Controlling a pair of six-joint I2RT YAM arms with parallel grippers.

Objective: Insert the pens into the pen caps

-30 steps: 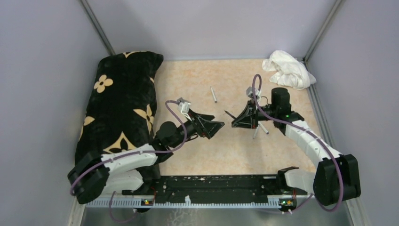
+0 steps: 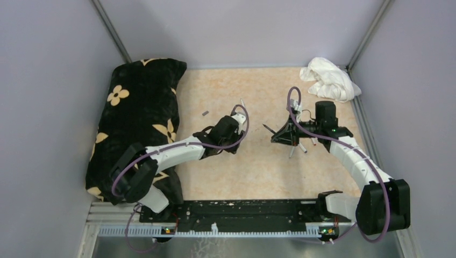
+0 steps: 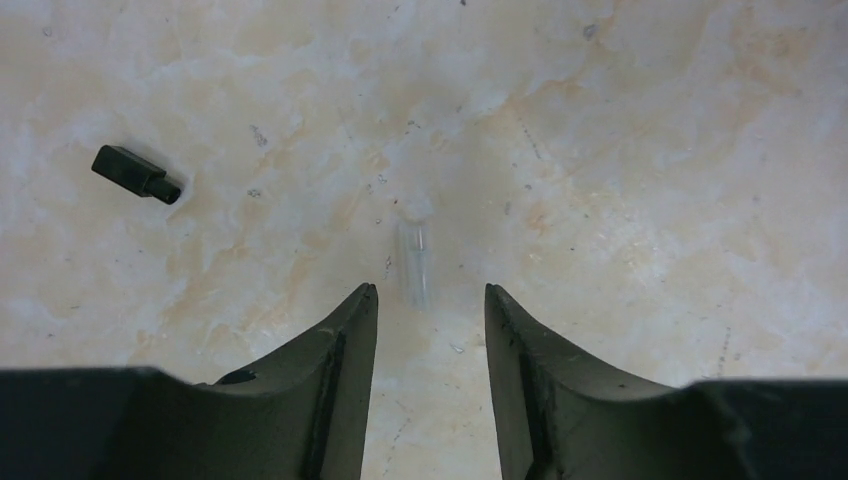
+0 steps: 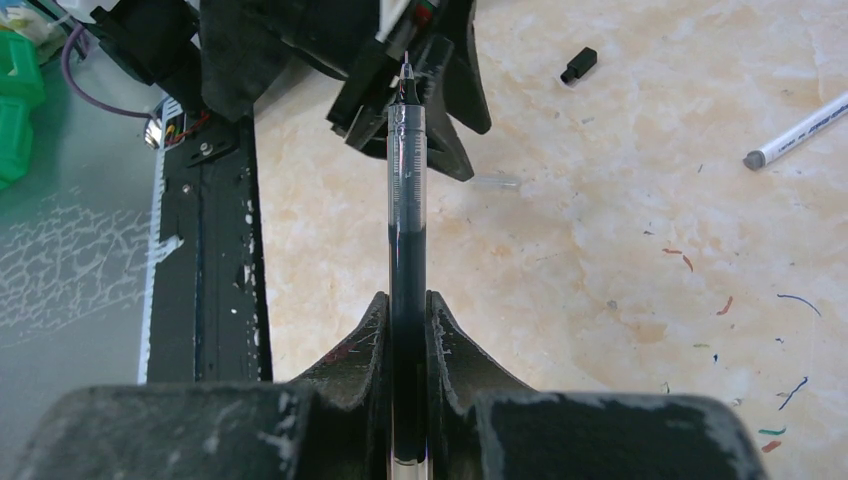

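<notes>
My right gripper is shut on a black-and-clear pen [image 4: 407, 200], held with its tip forward, seen also at centre-right of the top view. My left gripper hangs part open over the table, pointing down. A small clear cap [image 3: 414, 265] lies on the table just beyond and between its fingertips, with nothing seen held. A short black piece [image 3: 135, 172] lies to its left.
White markers [image 4: 795, 134] lie on the table, several of them near the right arm. A black patterned cushion [image 2: 134, 97] fills the left side, a white cloth [image 2: 328, 80] the back right. The front middle is clear.
My left gripper has moved toward the back and turned to point down over the clear cap. The right gripper has shifted slightly to the right, still holding the pen.
</notes>
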